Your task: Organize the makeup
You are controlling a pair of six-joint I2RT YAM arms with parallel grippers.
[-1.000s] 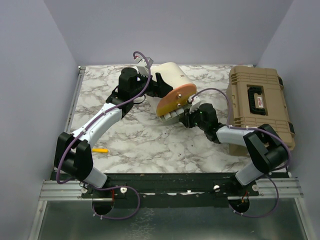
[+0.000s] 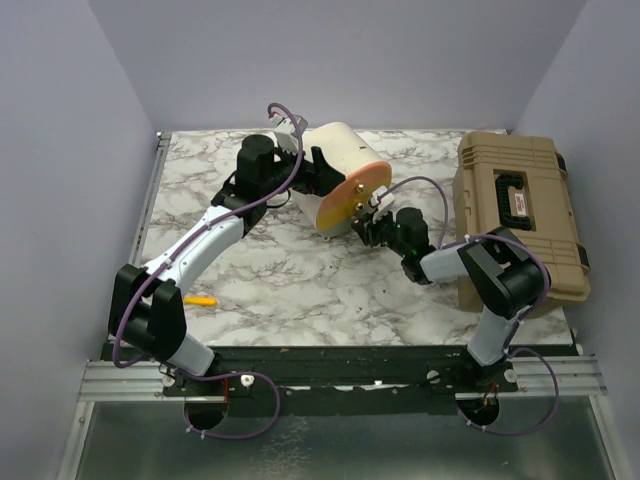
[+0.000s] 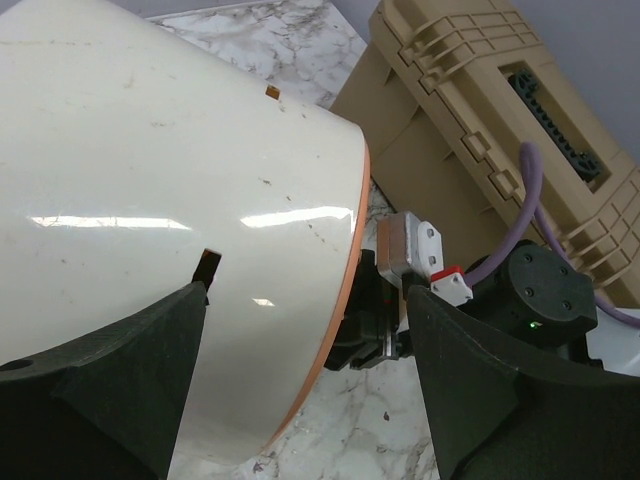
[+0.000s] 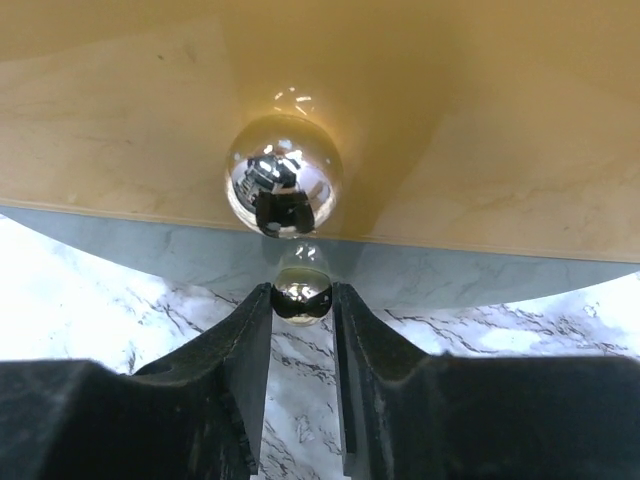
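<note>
The white rounded organizer (image 2: 335,150) (image 3: 180,120) lies at the back middle, its orange and yellow front (image 4: 460,120) facing right and forward. My left gripper (image 2: 330,172) is over its top, fingers parted, the white surface visible between them. My right gripper (image 2: 368,225) is at the front, its fingertips either side of the lower metal knob (image 4: 300,312), part open by the knob's width. An upper shiny knob (image 4: 283,180) sits just above it. Whether the right fingers press on the knob is hard to tell.
A tan case (image 2: 520,260) (image 3: 440,160) stands along the right side. A yellow object (image 2: 200,300) lies at the front left. The front middle of the marble table (image 2: 280,300) is clear.
The right arm has moved back and slightly left at the organizer's front. The light compartments seen below the front earlier are now mostly out of sight. The left arm has stayed still.
</note>
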